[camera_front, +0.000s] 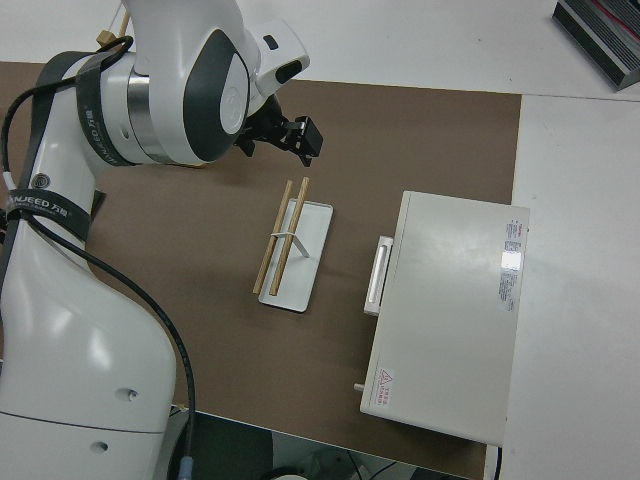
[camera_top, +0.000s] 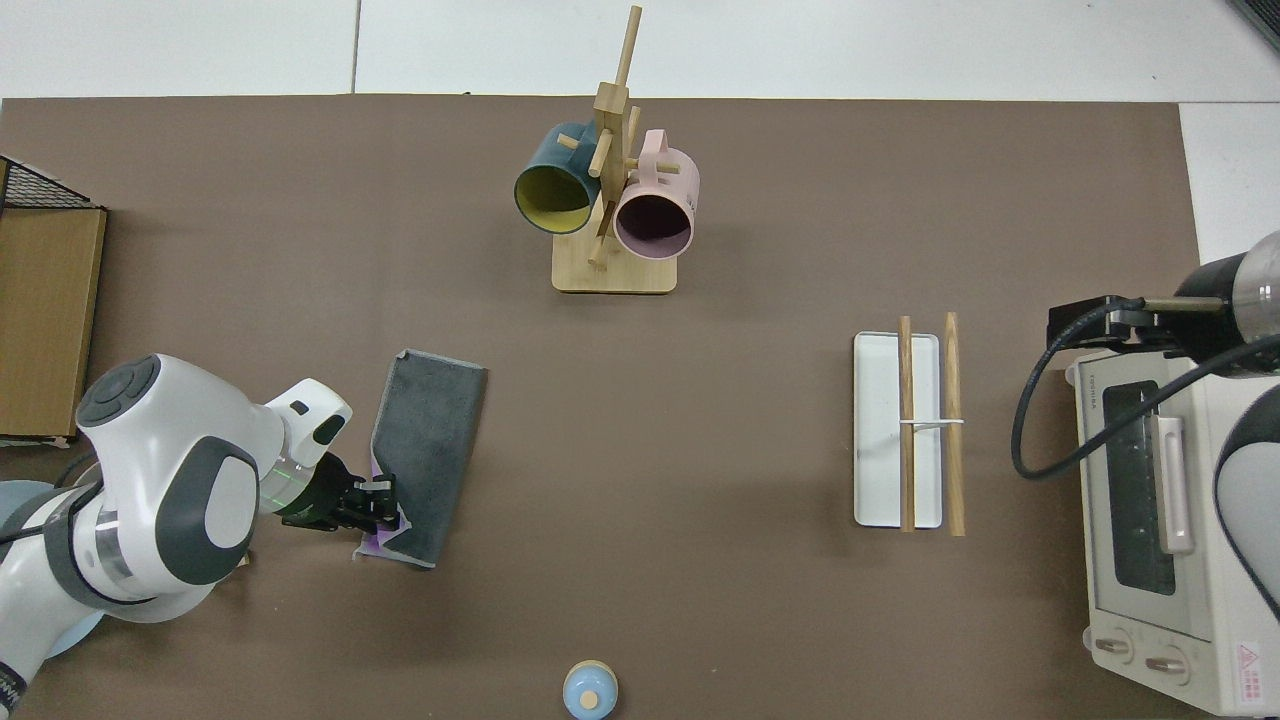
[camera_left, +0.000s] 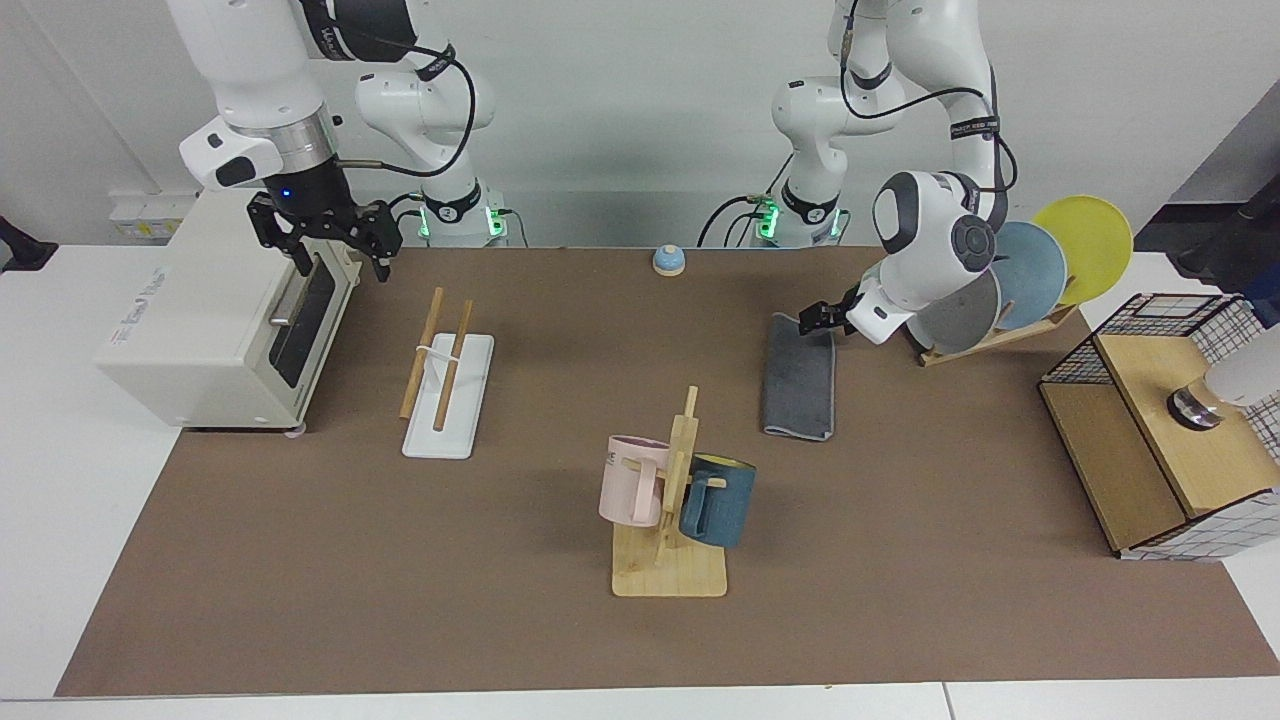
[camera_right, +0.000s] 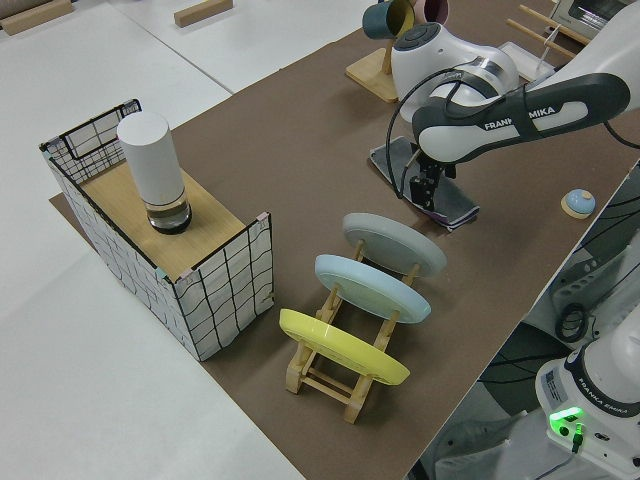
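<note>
A folded grey cloth (camera_top: 426, 444) with a purple underside lies on the brown mat. My left gripper (camera_top: 374, 504) is at its near end, pointing down, its fingers over or on the cloth's edge; whether they hold it I cannot tell. In the front view my right gripper (camera_front: 300, 145) hangs near the white toaster oven (camera_front: 445, 320); in the left view it is above that oven (camera_left: 198, 336), and whether it is open or shut is unclear.
A mug tree (camera_top: 614, 276) holds blue and pink mugs. A white board (camera_top: 876, 432) with wooden rods lies centre right. A plate rack (camera_right: 355, 395) with three plates and a wire shelf (camera_right: 200, 310) stand at one side. A small blue object (camera_top: 589, 691) lies near the edge.
</note>
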